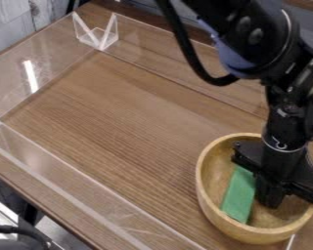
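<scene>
A tan bowl (217,176) sits at the lower right of the table, with a green block (239,194) lying inside it. My black gripper (269,183) is lowered into the bowl at the block's right side, its fingertips partly hidden by one another and in shadow. Whether anything is between them is hard to see; the fingers appear close together.
The wooden table (107,137) is mostly clear to the left and centre. A small clear plastic piece (97,29) stands at the back left. Dark cables lie at the bottom-left corner.
</scene>
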